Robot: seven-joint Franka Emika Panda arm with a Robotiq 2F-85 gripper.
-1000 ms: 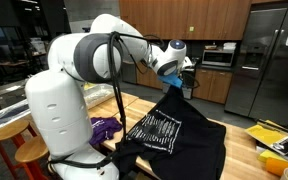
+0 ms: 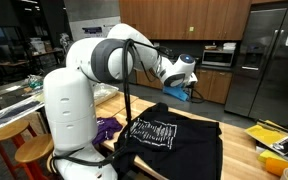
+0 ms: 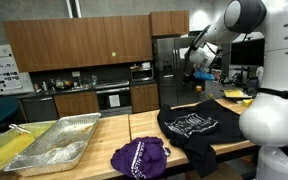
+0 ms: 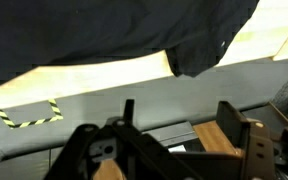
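Observation:
A black cloth [image 2: 172, 132] lies spread on the light wooden table, its far left edge bunched into a small fold. Above the table's far side hangs my gripper [image 2: 193, 96], apart from the cloth. In the wrist view the black cloth [image 4: 114, 35] fills the upper part, with one corner flap near the table edge. The gripper shows its two dark fingers spread apart there, with nothing between them. Exterior view 2 has the gripper [image 3: 196, 86] above the far part of the cloth.
A purple cloth [image 3: 141, 158] lies crumpled near the left side of the table. Foil-lined trays [image 3: 59, 140] stand beyond it. Yellow items [image 2: 272, 138] sit at the right. Stools [image 2: 32, 148] stand at the left, off the table.
A second ago a peak of the black cloth hung from my gripper; now it has dropped to the table. Over the last second the gripper has come lower.

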